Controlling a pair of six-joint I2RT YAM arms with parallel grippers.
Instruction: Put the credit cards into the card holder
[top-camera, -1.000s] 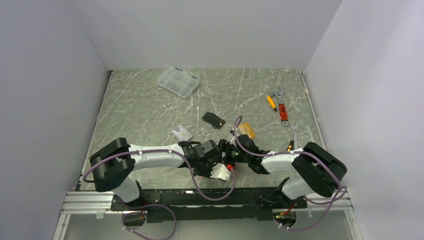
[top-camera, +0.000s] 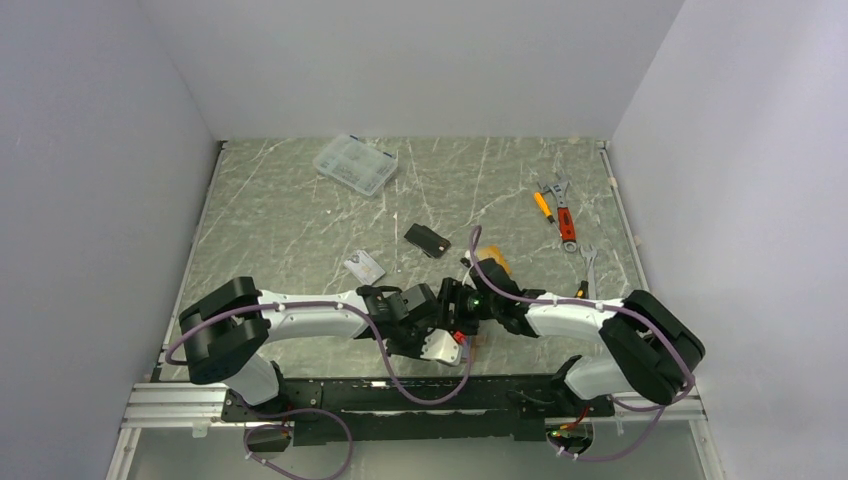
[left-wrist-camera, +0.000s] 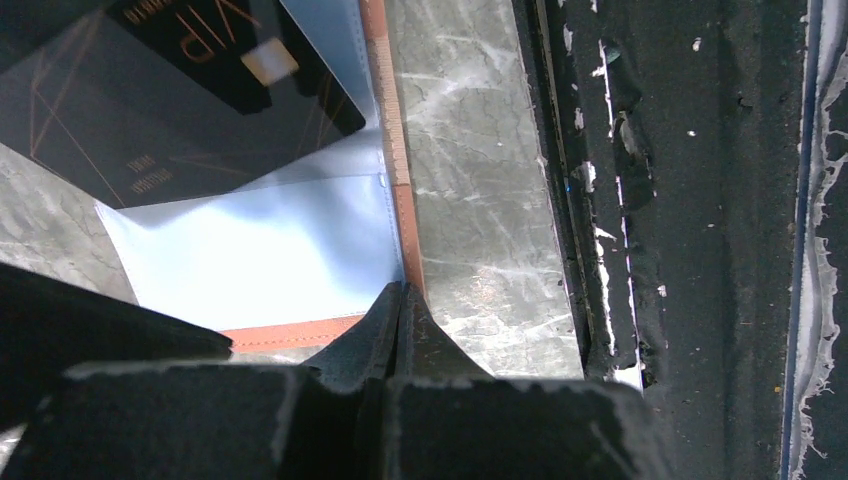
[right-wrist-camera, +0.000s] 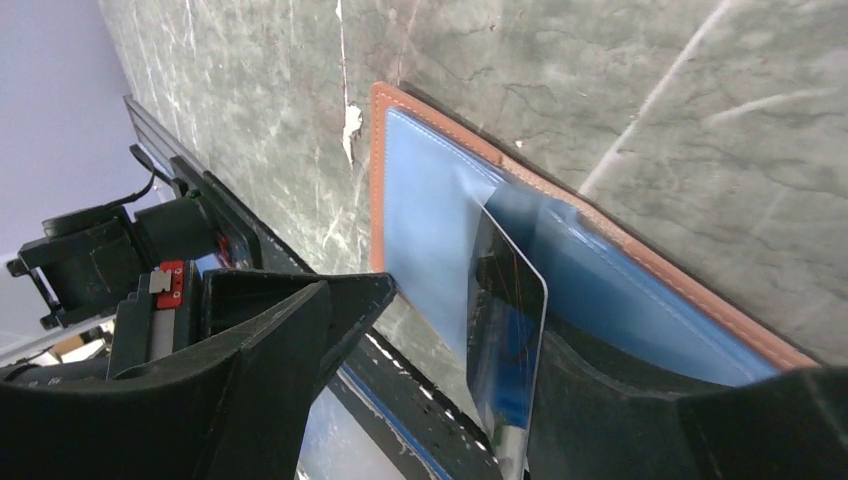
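Note:
The card holder, light blue with a brown stitched border, lies flat on the table. A dark credit card is over its pocket side in the left wrist view. In the right wrist view that card stands tilted on the blue surface beside my right-hand finger; its lower end is partly hidden. My right gripper is open, its other finger well apart from the card. My left gripper is shut with its tips at the holder's brown edge, nothing visible between them. Both arms mostly cover the holder from above.
Farther back lie a black card-like item, a white packet and a tan piece. A clear plastic box is at the back left, tools at the right. The table's front edge runs close to the holder.
My right arm has shifted slightly, its elbow moving right and toward the front. More of the holder shows beneath the right gripper in the top view. The left arm has barely moved.

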